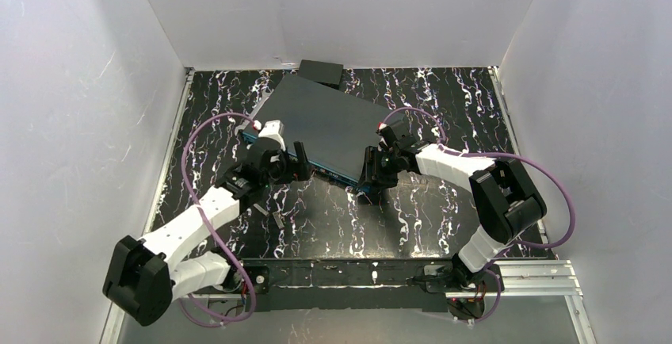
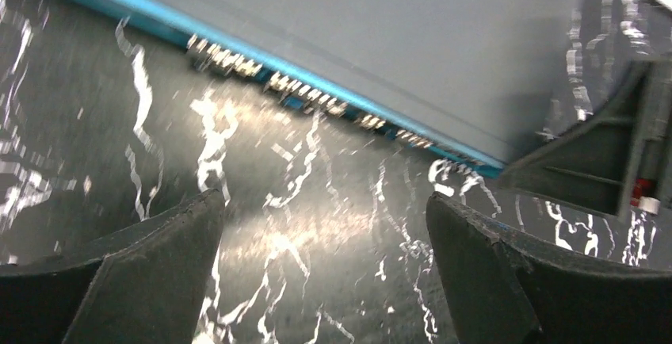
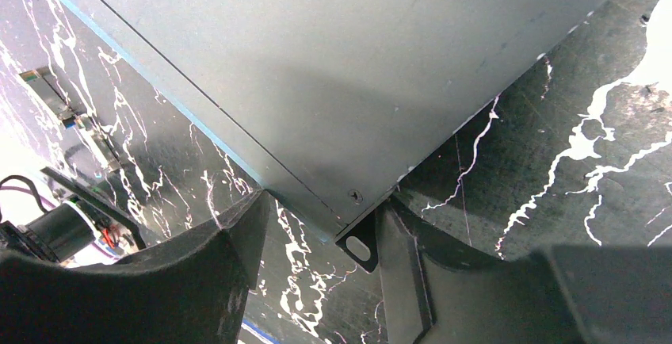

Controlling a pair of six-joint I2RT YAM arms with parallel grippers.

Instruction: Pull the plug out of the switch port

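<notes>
The switch is a flat dark grey box with a blue front edge, lying slanted on the dark marbled table. Along its front, several metal-framed ports show in the left wrist view, blurred. My left gripper is open in front of that edge, its fingers wide apart with nothing between them. At the near right corner, my right gripper has its fingers on both sides of the switch, part open around the corner by the mounting ear. Two small slim metallic pieces lie on the table; whether either is a plug is unclear.
A black box stands behind the switch, by the back wall. Purple cables loop along both arms. The table's front middle is clear, and white walls enclose the sides and back.
</notes>
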